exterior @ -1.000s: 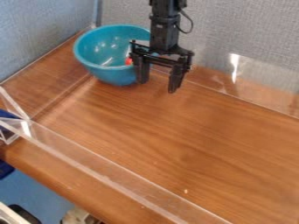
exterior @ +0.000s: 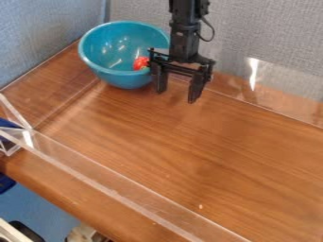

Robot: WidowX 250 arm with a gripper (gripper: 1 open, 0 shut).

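Observation:
A turquoise bowl (exterior: 109,43) stands at the back left of the wooden surface, with a small red object (exterior: 142,63) inside near its right side. My black gripper (exterior: 177,81) is just right of the bowl, by its rim, with its two fingers apart and nothing visible between them.
Clear low walls run along the front left and back right of the surface. The middle and right are bare. A padded grey wall is behind, and dark and white items lie at the left edge.
My gripper has moved slightly right over the last second, staying open beside the bowl.

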